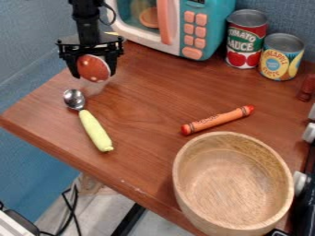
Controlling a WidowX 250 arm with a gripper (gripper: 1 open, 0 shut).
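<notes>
The black gripper is at the upper left of the camera view, shut on a red round object with a pale lower part, held at or just above the table. Just below it lies a spoon with a metal head and pale yellow handle. An orange crayon lies near the middle right. A wooden bowl stands at the lower right.
A teal toy microwave stands at the back. A tomato sauce can and a yellow-label can are at the back right, near a small red bottle. The table's centre is clear.
</notes>
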